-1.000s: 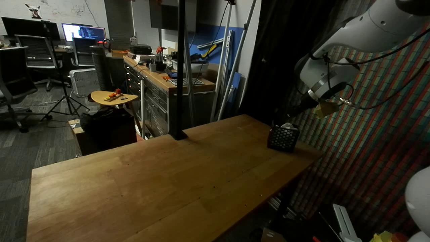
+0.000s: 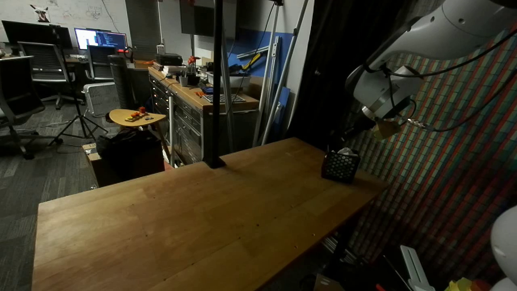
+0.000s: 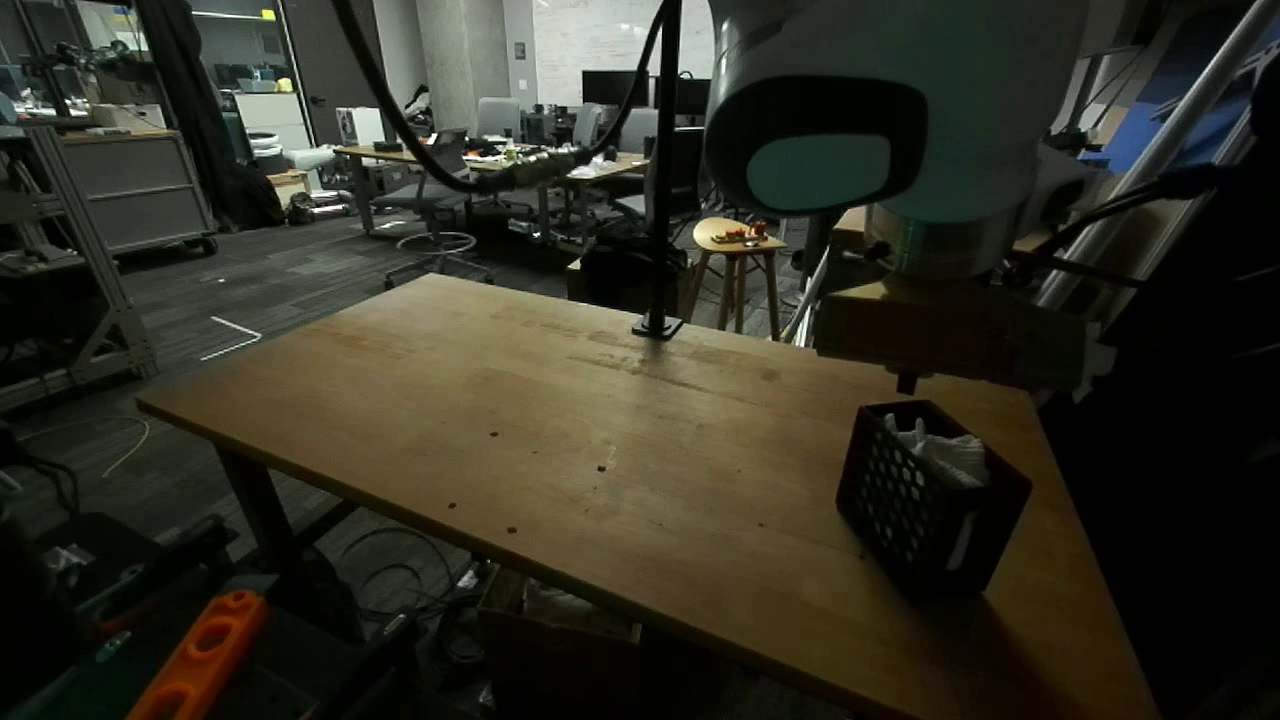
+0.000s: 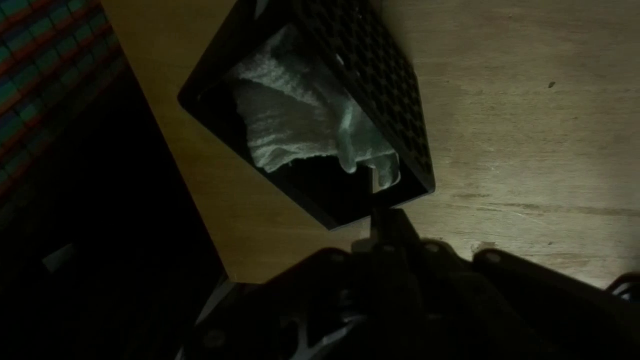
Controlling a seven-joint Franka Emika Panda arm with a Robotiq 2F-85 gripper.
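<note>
A black basket with a perforated side [image 3: 882, 486] stands upright near the right end of the wooden table. Inside it lies a crumpled whitish cloth [image 4: 300, 111], seen from above in the wrist view. My gripper is shut, its dark fingertips beside the basket's near corner in that view, and nothing shows between them. From the second exterior view, the gripper's tip [image 3: 906, 383] hangs above the basket's rim, apart from it. The fingers are hard to make out against the dark curtain in the first exterior view.
Most of the wooden table [image 2: 194, 218] is bare. A black post [image 3: 660, 180] rises from its far edge. The basket stands close to the table's right edge, with a dark curtain and a striped hanging [image 2: 412, 160] beyond it.
The arm has shifted a little to the left in the first exterior view. The basket and its cloth have not visibly moved.
</note>
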